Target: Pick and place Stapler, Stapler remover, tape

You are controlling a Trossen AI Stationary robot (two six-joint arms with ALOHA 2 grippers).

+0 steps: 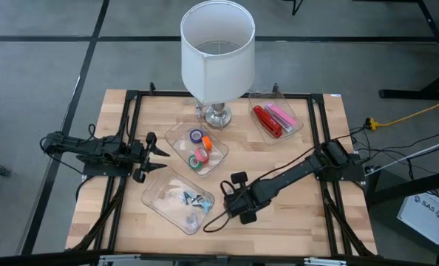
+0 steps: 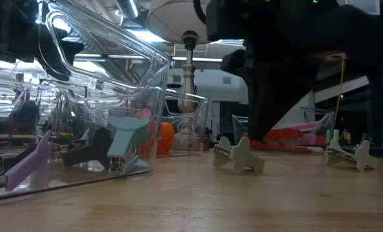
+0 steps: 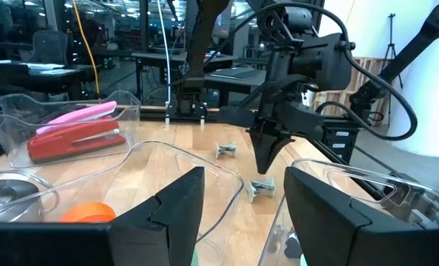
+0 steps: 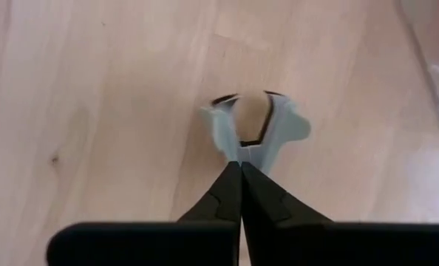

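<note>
Directly beneath my right gripper, a pale grey-green stapler remover (image 4: 267, 139) lies on the wooden table. The right gripper is shut with nothing between its fingers; its tips overlap the remover's near end in the right wrist view. Another pale remover (image 2: 351, 154) stands to the right in the low view. My left gripper is open and empty, above the trays on the left. Red stapler (image 1: 267, 121) and pink stapler (image 1: 281, 114) lie in the back right tray. A blue tape roll (image 1: 196, 136) and several others share the middle tray.
The front tray (image 1: 162, 201) holds several stapler removers, including a light blue one (image 2: 125, 138). A lamp (image 1: 218, 52) stands at the table's back. Bare wood (image 1: 293, 229) lies open at the front right.
</note>
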